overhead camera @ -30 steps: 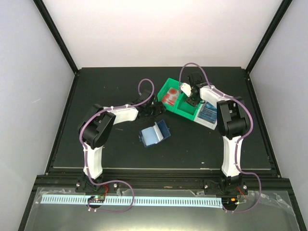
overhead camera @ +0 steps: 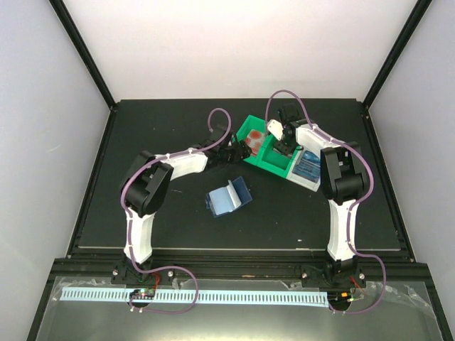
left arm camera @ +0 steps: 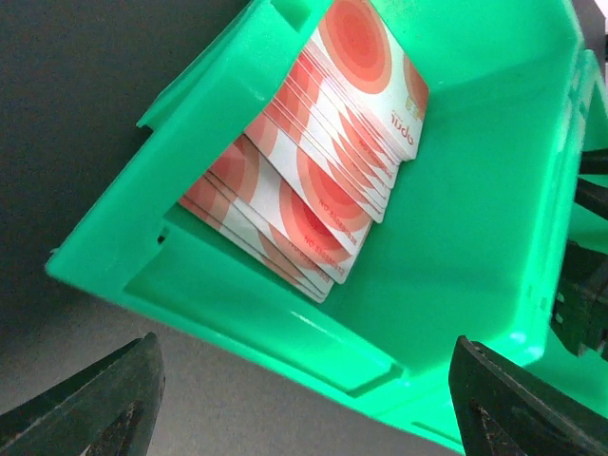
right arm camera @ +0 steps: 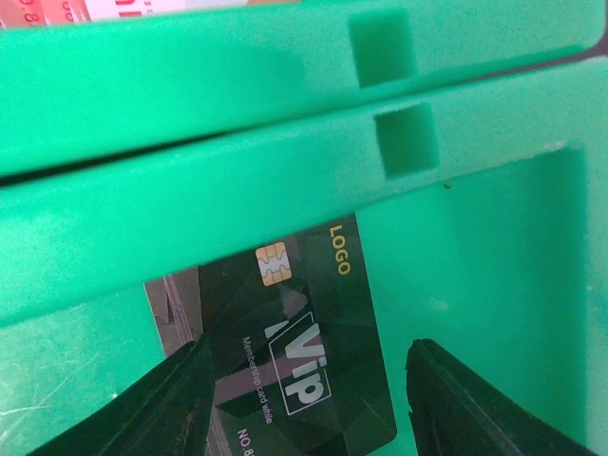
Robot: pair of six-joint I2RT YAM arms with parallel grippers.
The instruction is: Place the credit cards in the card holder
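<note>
Red and white cards (left arm camera: 309,180) lie fanned out in the left green bin, seen in the left wrist view. My left gripper stands open at that bin's near wall, nothing between its fingers. In the middle green bin are black "Vip" cards (right arm camera: 294,351), a few stacked askew. My right gripper is over them, its fingers apart on either side of the top card, with a gap showing on the right. On the table in front, the blue card holder (overhead camera: 227,198) lies opened out, with pale inner pages.
Blue cards (overhead camera: 307,165) lie in a white bin (overhead camera: 311,185) to the right of the green ones. Tall bin walls (right arm camera: 237,199) stand close to both grippers. Around the holder the black table (overhead camera: 284,220) is clear.
My left gripper has shifted slightly right, toward the left green bin. The right arm looks almost still, and the holder has stayed in place.
</note>
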